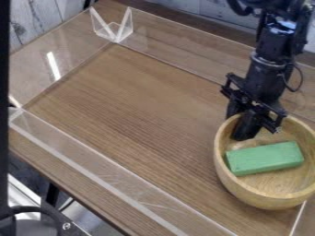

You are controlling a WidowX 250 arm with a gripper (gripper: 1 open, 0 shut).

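My gripper (250,111) is at the right of the view, shut on the rim of a round, light tan bowl (278,196) at the lower right. The arm comes down from the top right, and the fingertips are partly hidden at the bowl's upper left edge. A green rectangular block (263,159) lies inside the bowl.
A wooden table (117,111) fills most of the view, clear on the left and middle. A clear plastic corner piece (113,26) stands at the back left. A dark round object (25,224) is at the lower left edge, and a wall runs along the back.
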